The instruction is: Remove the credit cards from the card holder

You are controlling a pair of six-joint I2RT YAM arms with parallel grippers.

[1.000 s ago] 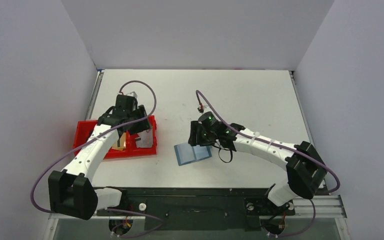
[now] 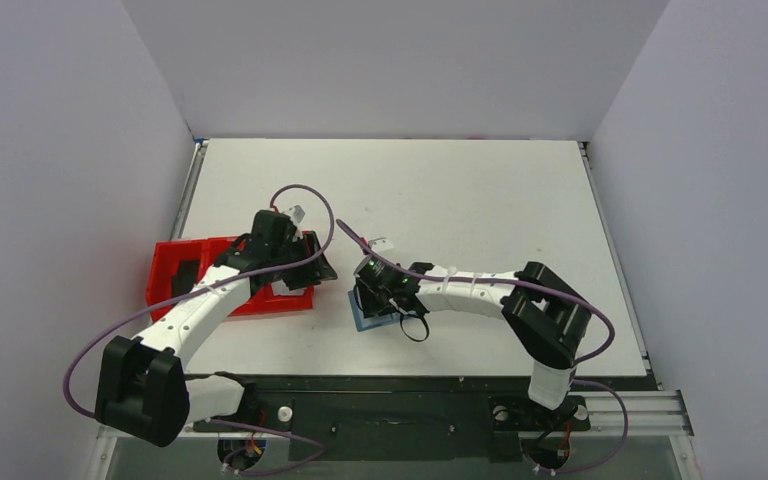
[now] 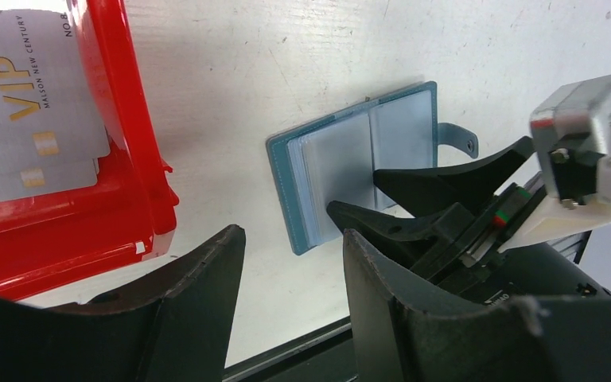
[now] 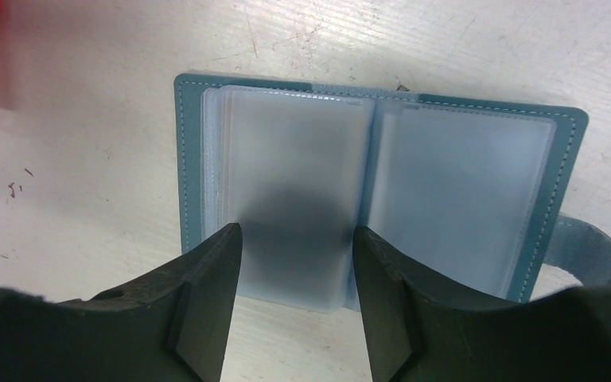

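Note:
The blue card holder (image 3: 281,183) lies open on the table, clear sleeves showing, its strap to the right. My right gripper stands open low over the left sleeve stack (image 4: 286,151), fingertips at or very near its surface. My left gripper is open above the table between a red tray and the holder, nothing between its fingers. Silver cards (image 3: 24,103), one marked VIP, lie in the red tray.
The red tray (image 2: 175,250) sits at the table's left, partly under the left arm. The back and right of the white table (image 2: 480,190) are clear. Side walls enclose the work area.
My right gripper has moved left and toward the front, down onto the card holder. My left gripper has shifted right and toward the front, to the tray's right edge.

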